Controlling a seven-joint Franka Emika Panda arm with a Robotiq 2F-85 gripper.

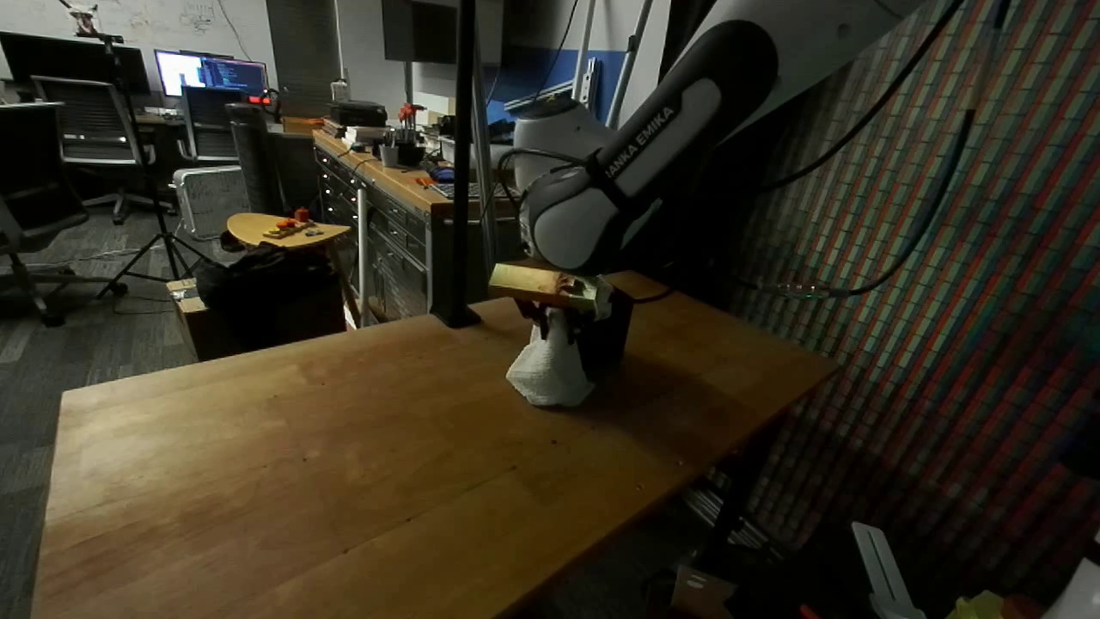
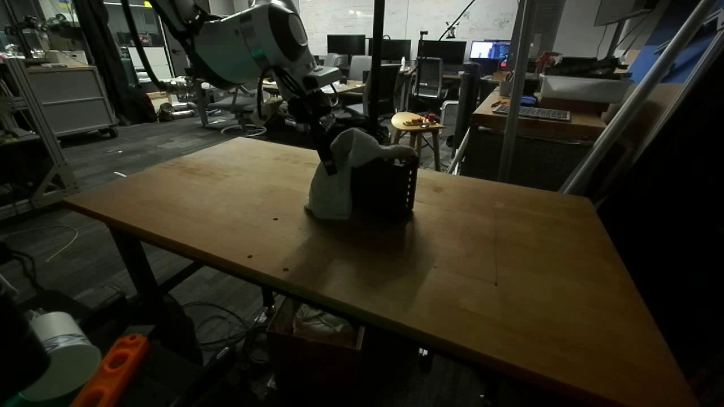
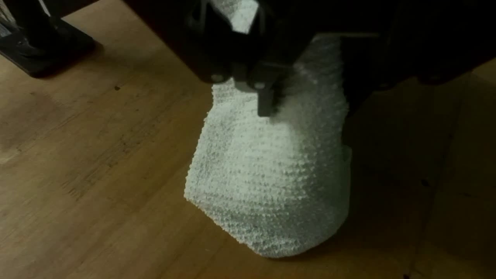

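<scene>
A white, knobbly-textured cloth [image 1: 549, 373] hangs over the near side of a black basket [image 1: 610, 335] and reaches the tabletop. In exterior view 2 the cloth [image 2: 330, 193] is draped up over the rim of the basket [image 2: 385, 190]. My gripper [image 1: 557, 332] points down at the upper part of the cloth, its fingers part open with bunched cloth between them. Seen from the wrist, one finger [image 3: 265, 103] lies against the cloth [image 3: 274, 186]; the other side is lost in shadow. Whether both fingers press on the fabric is not clear.
The wooden table [image 1: 309, 444] is bare to the left and in front. A black post [image 1: 455, 299] stands at its back edge, close to the gripper. In exterior view 2, the table [image 2: 529, 271] is also clear beyond the basket.
</scene>
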